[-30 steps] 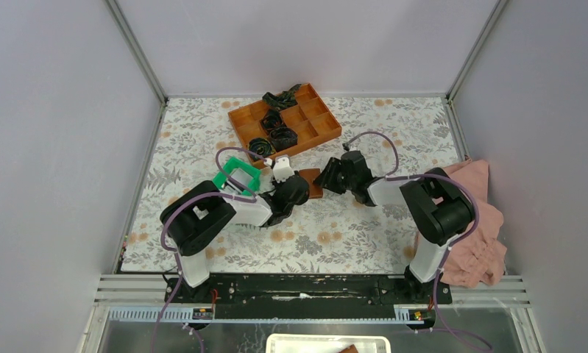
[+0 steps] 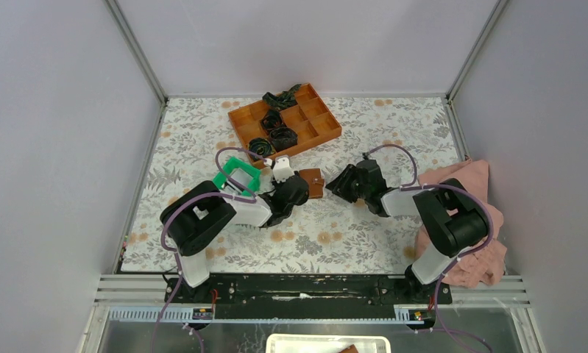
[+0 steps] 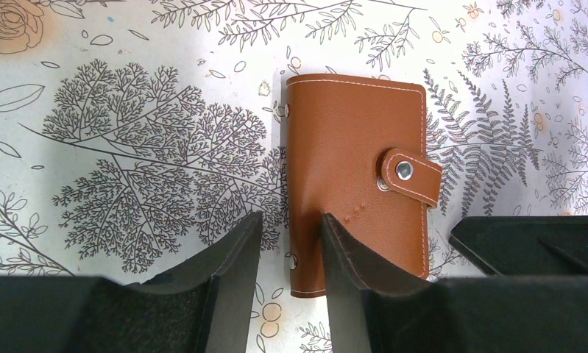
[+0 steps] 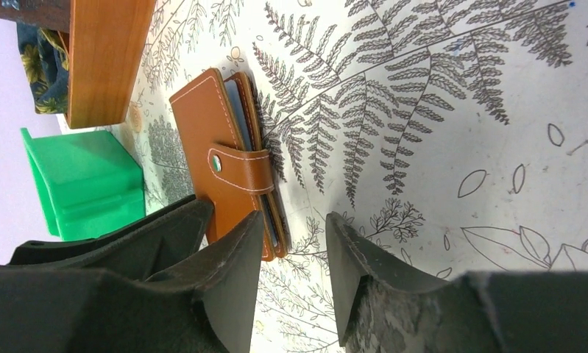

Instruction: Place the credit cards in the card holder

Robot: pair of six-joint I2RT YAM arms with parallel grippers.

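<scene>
The brown leather card holder (image 3: 364, 147) lies flat on the patterned table, its strap (image 3: 416, 176) folded over the right edge. Grey sleeves (image 4: 238, 110) show between its covers in the right wrist view. My left gripper is partly open at the holder's spine, one fingertip over the cover and the other beside it; whether they touch is unclear. To the right of the holder, my right gripper stands open with nothing between its fingers. A green box (image 2: 233, 170) has something pale inside; no card can be clearly made out.
Behind the holder stands a wooden tray (image 2: 314, 140) with dark coiled items in some compartments. A pink cloth (image 2: 476, 243) is bunched at the right edge. The table in front and to the back right is free. A white tray (image 2: 291, 344) sits at the bottom edge.
My right gripper has drawn back to the right, away from the holder's strap side, leaving a gap. The left arm and the holder look unmoved.
</scene>
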